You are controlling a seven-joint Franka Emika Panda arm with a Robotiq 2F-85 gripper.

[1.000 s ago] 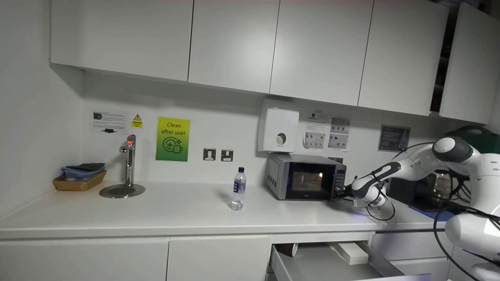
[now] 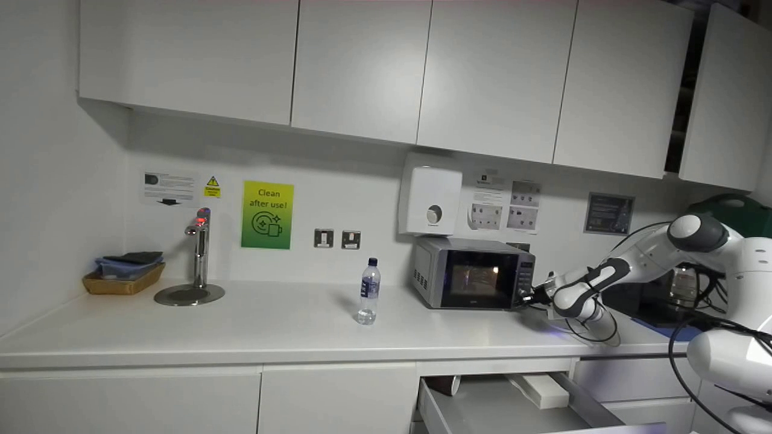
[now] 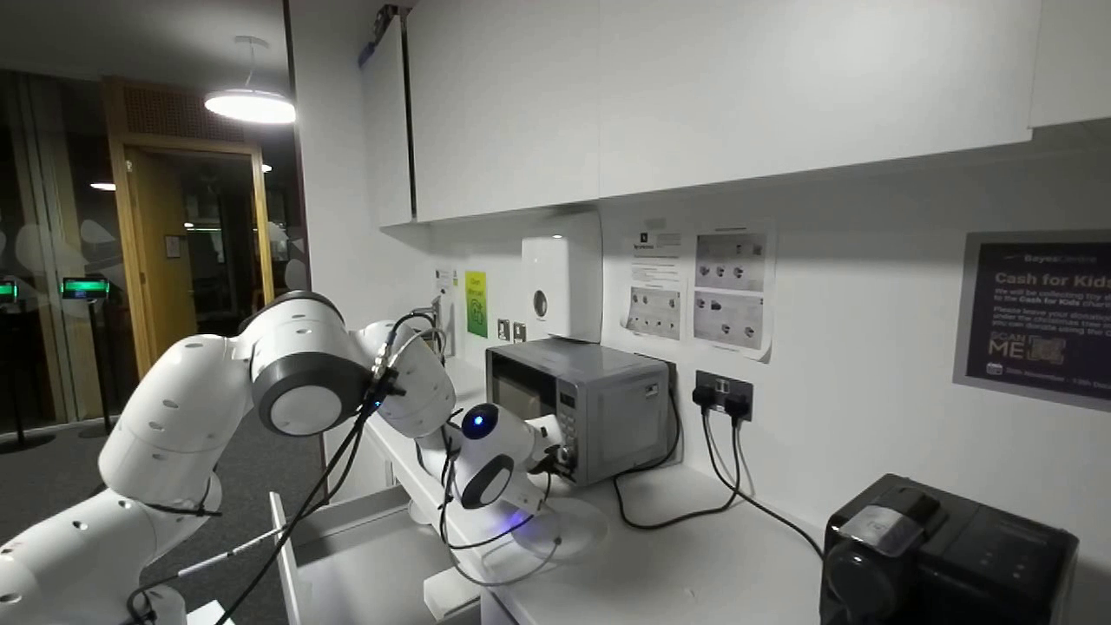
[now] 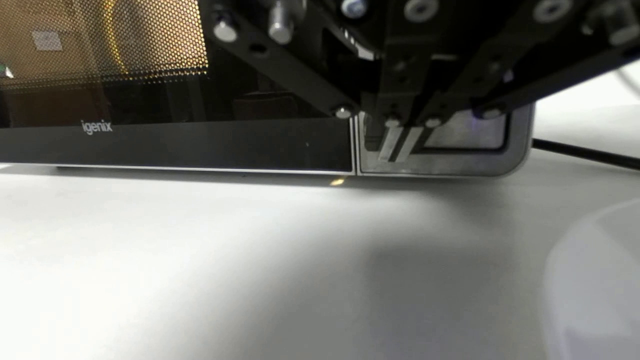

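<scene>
A grey microwave (image 2: 474, 273) with a dark glass door stands on the counter, its door shut and a light showing in the window. My gripper is shut, with nothing visible between its narrow fingertips. Those tips are in front of the lower control panel (image 4: 469, 133) of the microwave, just right of the door seam. Whether they touch the panel I cannot tell. From the side, the microwave (image 3: 594, 406) has my gripper close against its front. The upper panel is hidden behind the gripper's linkage in the wrist view.
Below the counter a drawer (image 2: 477, 416) stands pulled out, holding a white box (image 2: 541, 390) and a dark cup. A water bottle (image 2: 368, 293) stands left of the microwave. A black coffee machine (image 3: 948, 557) and trailing cables are to the right.
The wrist and forearm have shifted slightly to the right, and the hand's angle has changed a little. The microwave, bottle and drawer look unmoved.
</scene>
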